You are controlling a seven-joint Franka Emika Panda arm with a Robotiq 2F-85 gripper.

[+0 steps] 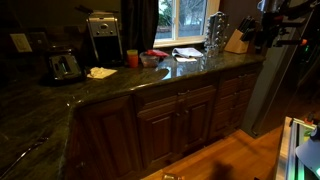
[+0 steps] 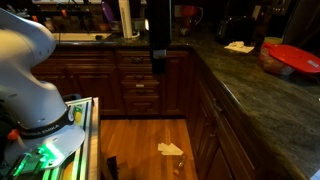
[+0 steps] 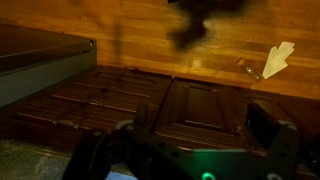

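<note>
My gripper points down, its two dark fingers standing wide apart at the left and right of the wrist view. I see nothing between them; beyond lie the dark wood cabinets [image 3: 190, 105] and the wooden floor [image 3: 150, 45]. On that floor, off to the right, are a pale sheet of paper or cloth [image 3: 277, 60] and a small item [image 3: 248, 69] beside it. Exterior view 1 has the gripper [image 1: 268, 38] high at the upper right, in front of the fridge, too dark for detail. In exterior view 2 the dark arm end hangs at the top centre.
Along the dark counter [image 1: 160, 80] stand a toaster [image 1: 64, 66], a coffee machine [image 1: 105, 42], an orange cup [image 1: 132, 58], a white cloth [image 1: 100, 73], a towel [image 1: 187, 52] and a knife block [image 1: 237, 42]. A red lid [image 2: 290, 57] lies on the right.
</note>
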